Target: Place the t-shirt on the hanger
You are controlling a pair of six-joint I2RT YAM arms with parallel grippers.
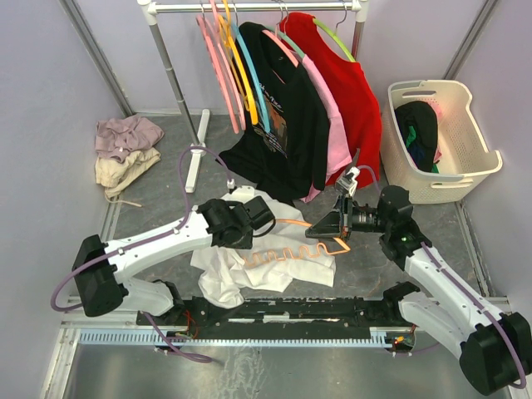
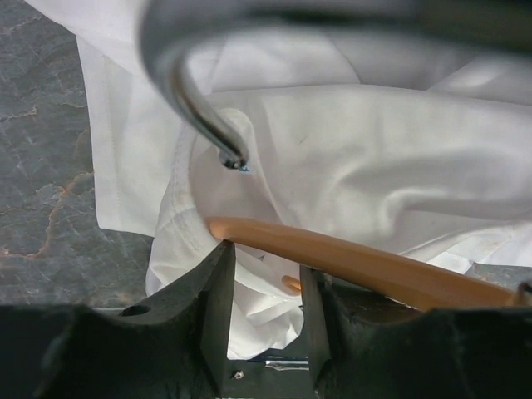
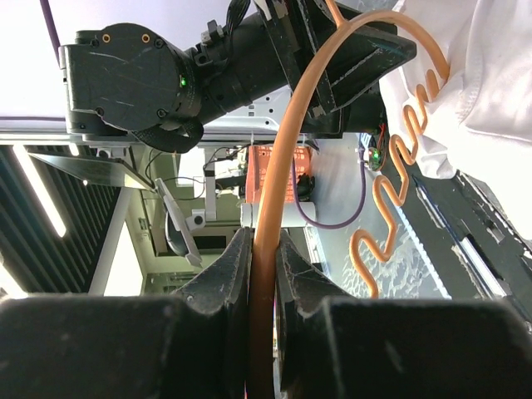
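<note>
The white t-shirt (image 1: 220, 274) lies crumpled on the dark floor, with the orange hanger (image 1: 295, 253) over it. In the left wrist view the hanger's end (image 2: 249, 233) reaches into a fold of the shirt (image 2: 416, 150), near the collar, with the metal hook arching above. My left gripper is over that fold, fingers apart and below the hanger's bar. My right gripper (image 1: 328, 224) is shut on the orange hanger (image 3: 268, 249) at the shirt's right side.
A rack (image 1: 191, 8) with coloured hangers and black, pink and red garments stands at the back. A white basket (image 1: 457, 174) is at the back right, and loose clothes (image 1: 125, 154) lie at the left.
</note>
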